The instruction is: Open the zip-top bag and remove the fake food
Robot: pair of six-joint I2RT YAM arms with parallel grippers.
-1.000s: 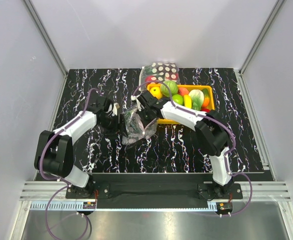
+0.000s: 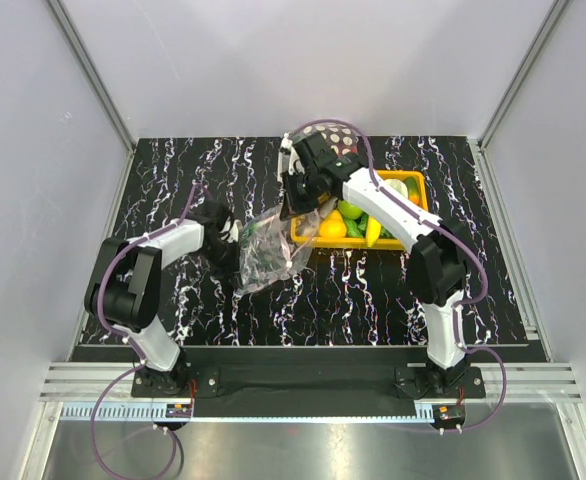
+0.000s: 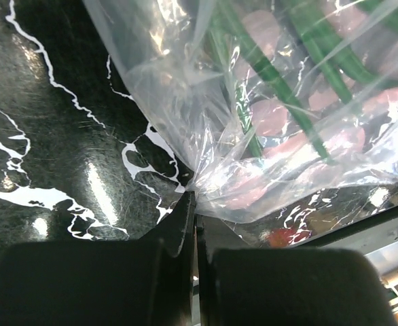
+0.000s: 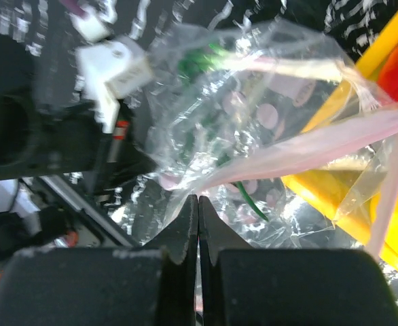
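Note:
The clear zip top bag [image 2: 269, 250] lies between my arms, left of the yellow bin, with green stems [image 3: 274, 75] and pale pink dots showing through its film. In the left wrist view my left gripper is shut on a gathered corner of the bag. My right gripper is shut too, with film drawn to its fingertips at one end of the bag's pinkish strip [image 4: 308, 151]. That strip stretches away toward the bin. Seen from above, the right arm hides part of the bag's upper edge.
A yellow bin [image 2: 353, 243] of fake fruit and vegetables sits to the right, partly under my right arm. Behind it lies another dotted clear bag [image 2: 338, 139]. The black marbled table is bare along the front and far left.
My left gripper closed on the bag and moved slightly down-left. The right gripper rose and shifted a little back and left, and the right arm swung over the bin. The bag now looks more spread out.

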